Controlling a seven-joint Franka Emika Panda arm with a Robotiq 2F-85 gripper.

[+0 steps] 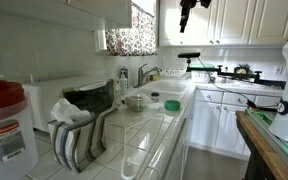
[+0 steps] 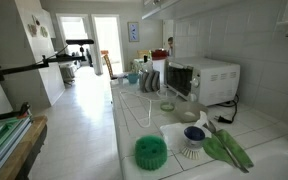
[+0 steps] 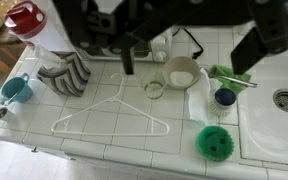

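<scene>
High above the counter, my gripper stands open in the wrist view, its two dark, blurred fingers wide apart with nothing between them. In the wrist view, a white hanger lies on the tiles. A glass stands beside it, near a beige bowl. Farther right are a green scalloped sponge with a smiley face, a dark blue-and-white brush and a white cloth. A green cloth lies behind the brush, with utensils across it.
The sink borders the counter on the right. A striped rack, a teal mug and a red-lidded canister occupy the other end. At the back of the counter stands a white toaster oven. Bare tiles lie around the hanger.
</scene>
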